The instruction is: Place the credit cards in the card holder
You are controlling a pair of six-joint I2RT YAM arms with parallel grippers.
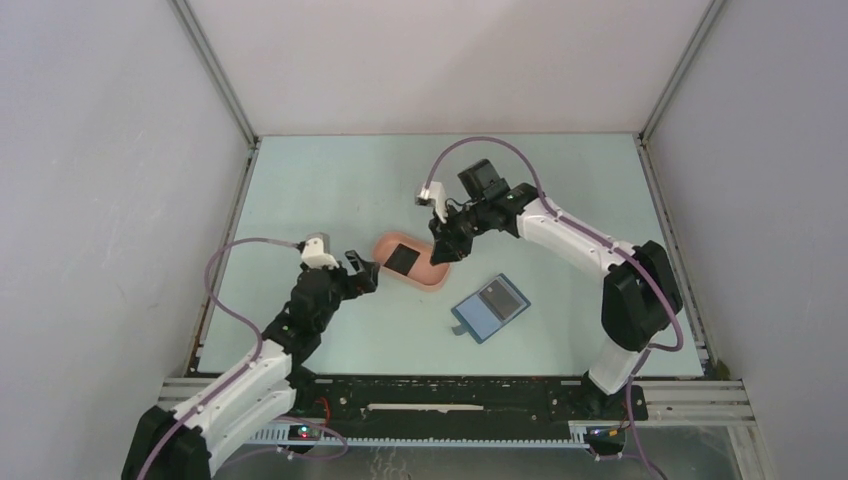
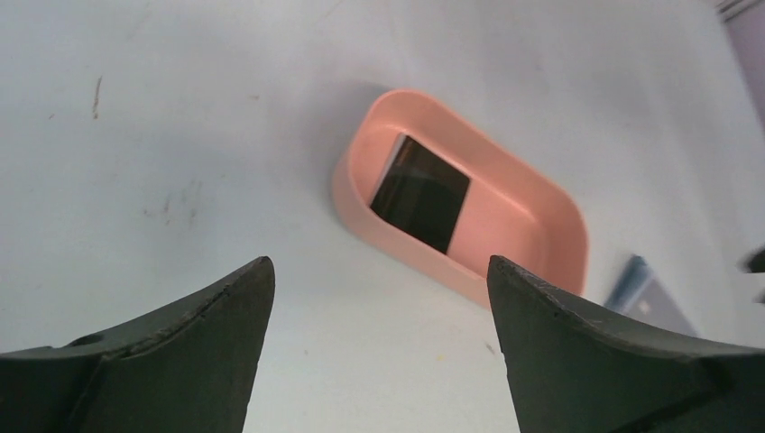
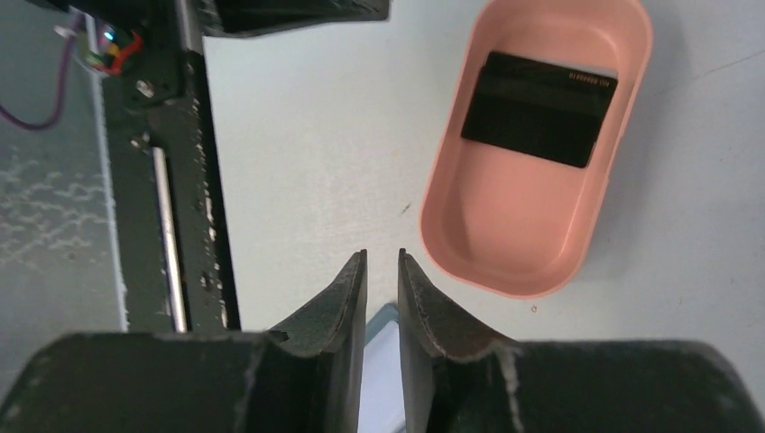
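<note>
A pink tray (image 1: 428, 275) holds a black card (image 1: 401, 258), also seen in the left wrist view (image 2: 419, 189) and the right wrist view (image 3: 539, 108). A blue card holder (image 1: 480, 318) with a grey patch lies to the lower right. My left gripper stands open left of the tray, nothing between its fingers. My right gripper is over the tray's right end, its fingertips slightly apart with no card between them.
The pale table (image 1: 560, 170) is clear at the back and sides. The arms flank the tray; walls enclose the table.
</note>
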